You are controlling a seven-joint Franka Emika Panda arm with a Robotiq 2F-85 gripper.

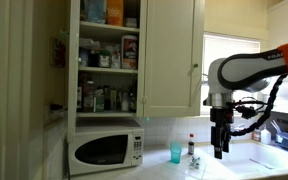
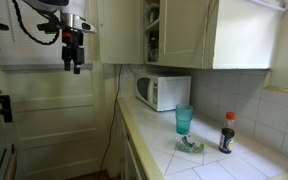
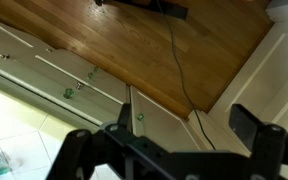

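My gripper stands open in the wrist view, its two black fingers wide apart with only floor and cabinet fronts behind the gap. It points down, high and clear of the counter, in exterior view 2, where the gripper (image 2: 72,66) is near the white door. A teal cup (image 2: 184,120) is upright on the counter. Close by are a clear, crumpled-looking item (image 2: 190,146) with some green on it and a dark bottle (image 2: 227,133) with a red cap. The white microwave (image 1: 105,149) has its door shut.
An upper cabinet (image 1: 171,55) has one side open, with packed shelves showing. The white counter (image 2: 174,165) has bare room at its front. A cable (image 3: 174,50) runs over the wooden floor (image 3: 134,45).
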